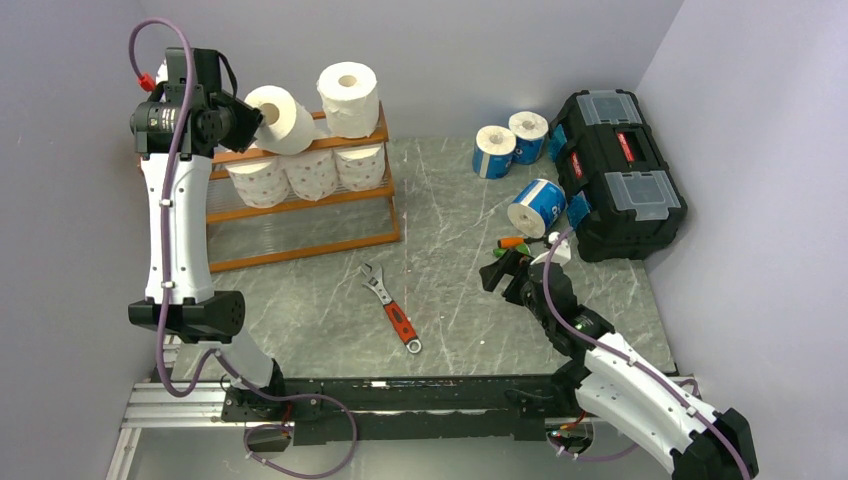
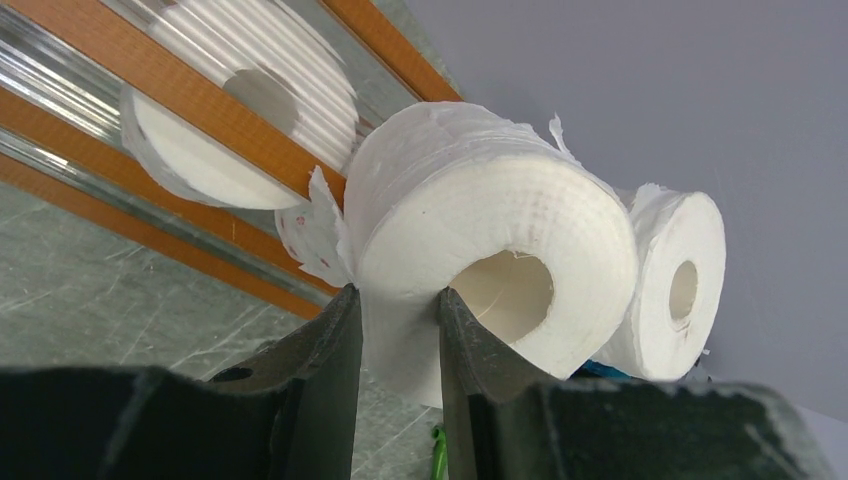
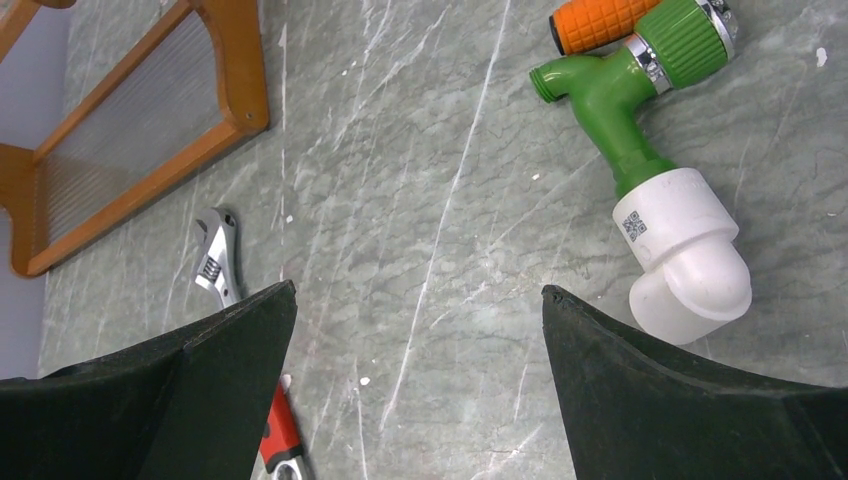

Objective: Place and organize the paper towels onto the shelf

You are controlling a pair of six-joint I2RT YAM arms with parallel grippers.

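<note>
Pinched by its wall in my left gripper is a white paper roll (image 2: 590, 270), tilted at the left part of the rack's top shelf. Whether the shelf bears its weight I cannot tell. Another white roll (image 1: 348, 98) stands upright at the right end of that shelf. Several patterned rolls (image 1: 312, 174) fill the middle level of the wooden shelf rack (image 1: 330, 238); its lowest level is bare. My right gripper (image 1: 500, 272) is open above the table, nothing between its fingers.
An adjustable wrench (image 1: 390, 306) lies before the rack. Blue-wrapped rolls (image 1: 537, 207) and black toolboxes (image 1: 625, 175) stand at the right. Close to my right gripper lies a green and white pipe fitting (image 3: 640, 150). The table's middle is clear.
</note>
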